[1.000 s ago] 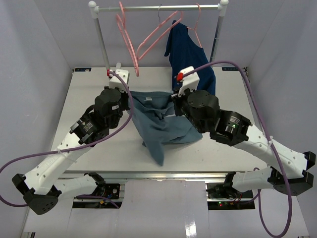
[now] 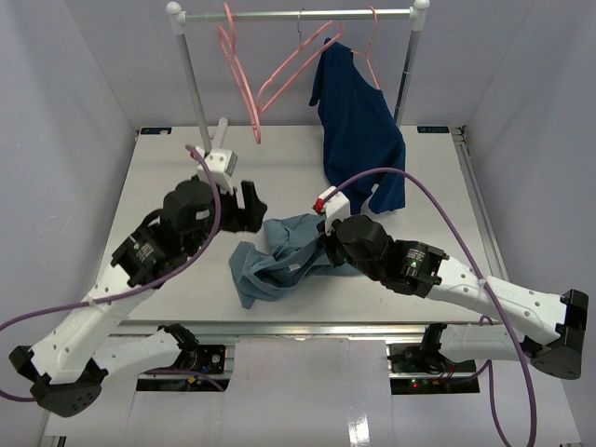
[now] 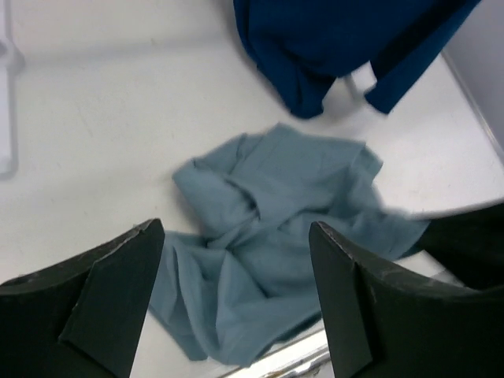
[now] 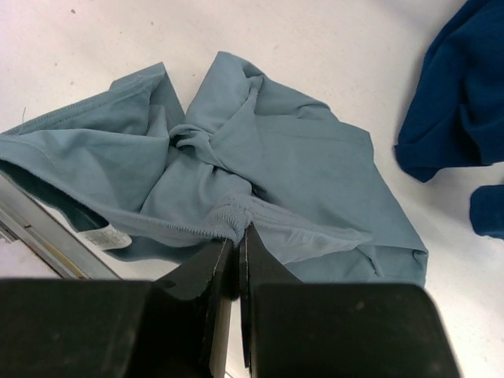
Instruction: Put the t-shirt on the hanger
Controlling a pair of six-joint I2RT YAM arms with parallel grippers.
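Observation:
A grey-blue t-shirt [image 2: 275, 265] lies crumpled on the white table. My right gripper [image 2: 328, 228] is shut on a gathered edge of it, as the right wrist view [image 4: 236, 260] shows. My left gripper [image 2: 244, 205] hangs above and left of the shirt, its fingers apart and empty; the left wrist view [image 3: 236, 264] shows the shirt below them. Pink hangers [image 2: 244, 84] hang on the white rail above the back of the table.
A dark navy garment [image 2: 358, 130] hangs from a pink hanger at the right of the rail, its lower part resting on the table. The rack's white post [image 2: 191, 84] stands at back left. The table's left side is clear.
The shirt, earlier held up between both grippers, now lies mostly on the table. My right gripper came down with it; my left gripper let go and moved toward the front and slightly down.

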